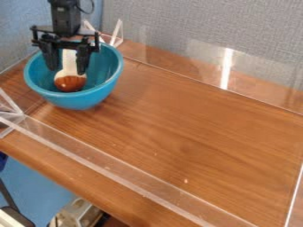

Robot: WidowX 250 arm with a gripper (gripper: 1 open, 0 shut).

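Observation:
A blue bowl (89,93) stands at the left end of the wooden table. Inside it lies an object with a pale stem and a round brown end (69,82). My black gripper (69,62) reaches down into the bowl from above, its fingers apart around the upper, pale part of that object. Whether they touch it cannot be made out.
The wooden tabletop (201,142) is clear to the right and front. Clear plastic edging runs along the table's sides, and a grey wall (213,31) stands behind.

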